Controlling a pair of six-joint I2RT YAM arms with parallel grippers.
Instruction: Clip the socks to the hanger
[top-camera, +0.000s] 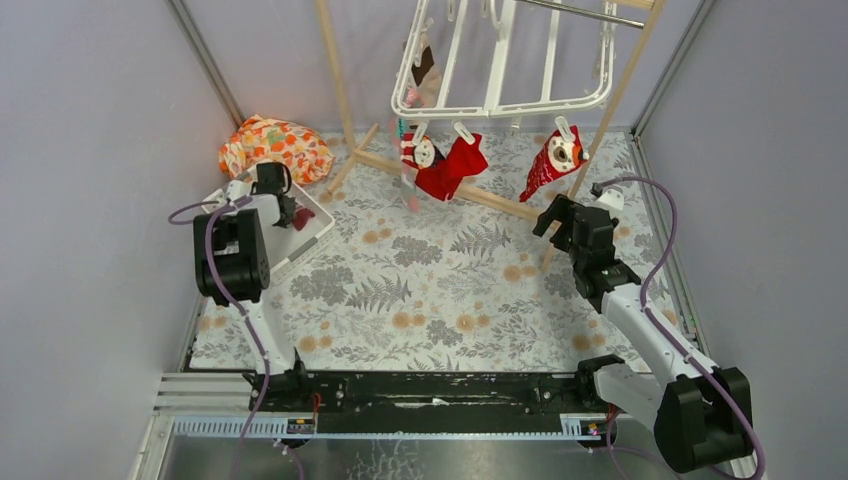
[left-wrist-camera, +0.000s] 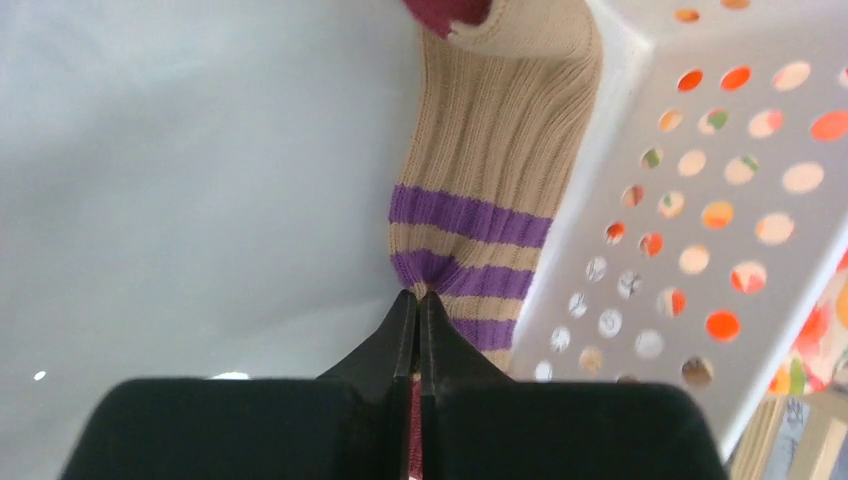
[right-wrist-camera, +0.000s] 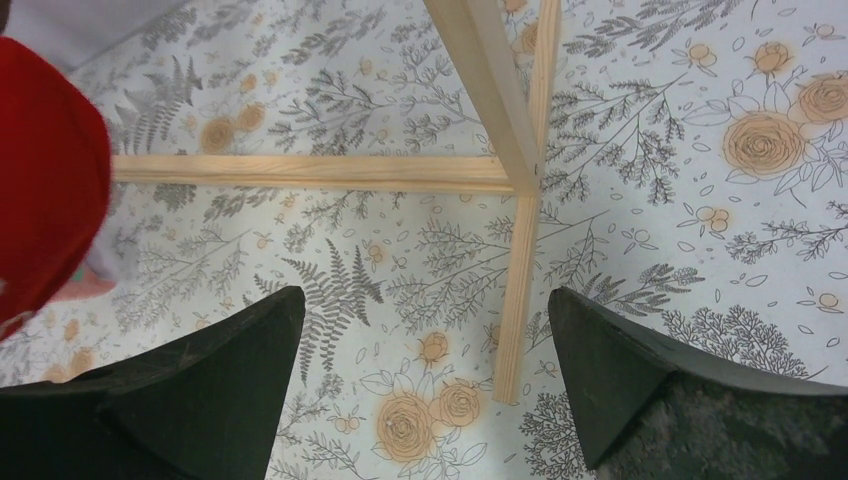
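In the left wrist view a beige sock with purple stripes lies along the wall of a white perforated basket; my left gripper is shut at its edge, with the knit puckered at the fingertips, apparently pinched. In the top view that basket is at left. Red socks and another red sock hang from clips on the white hanger, with other socks behind. My right gripper is open and empty over the patterned surface, right of the hanging socks.
An orange patterned bundle lies behind the basket. A wooden frame stands under and around the hanger, with a post in front of the right gripper. The middle of the patterned surface is clear.
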